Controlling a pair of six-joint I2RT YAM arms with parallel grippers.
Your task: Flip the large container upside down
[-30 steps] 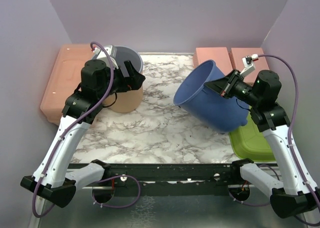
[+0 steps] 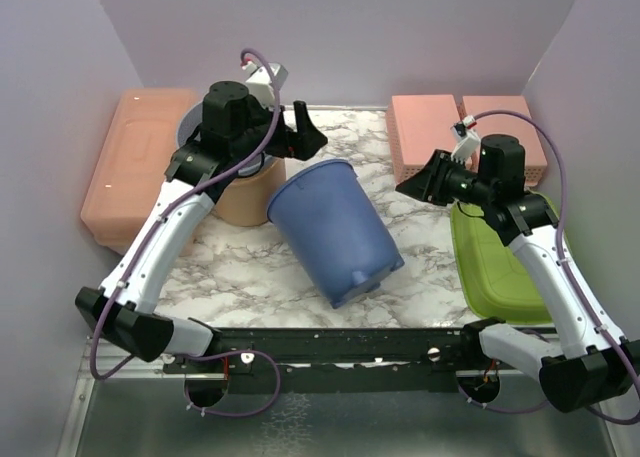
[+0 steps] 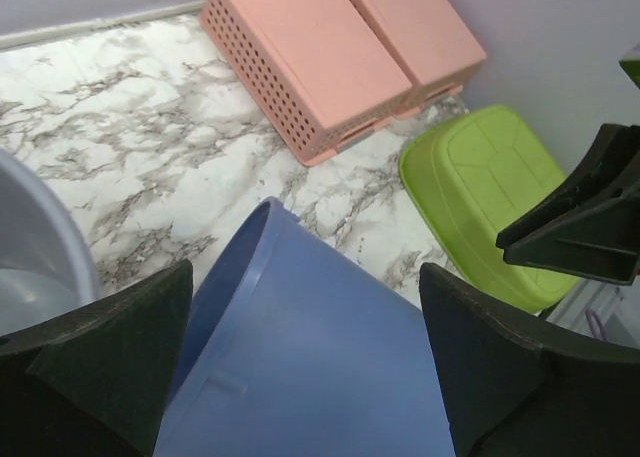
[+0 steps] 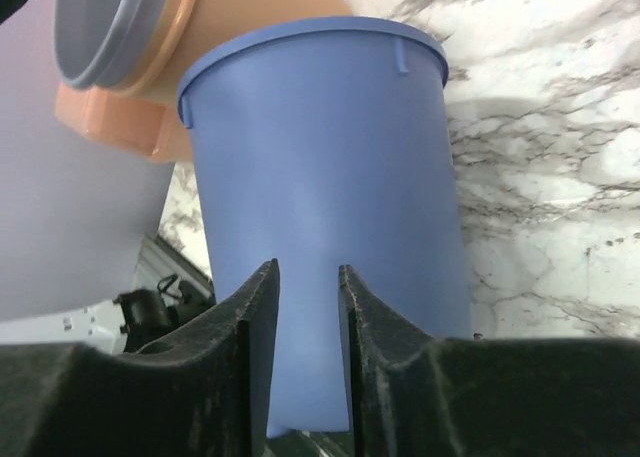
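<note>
The large blue container [image 2: 335, 232] lies tilted on its side in the middle of the marble table, rim toward the back left, base toward the front. My left gripper [image 2: 305, 127] hangs open above its rim, beside the grey-and-tan bins. My right gripper [image 2: 420, 187] is to the right of the container, part open, with nothing between its fingers; in the right wrist view the container [image 4: 320, 177] fills the space beyond its fingertips.
A salmon box [image 2: 130, 167] and tan bin [image 2: 245, 197] stand at left. Two pink baskets [image 2: 425, 127] stand back right, a green lid [image 2: 490, 277] right. The back middle table [image 2: 350, 137] is clear.
The blue container has moved left and down, out of my right gripper, which has let go and drawn slightly left. My left gripper has moved right and toward the back.
</note>
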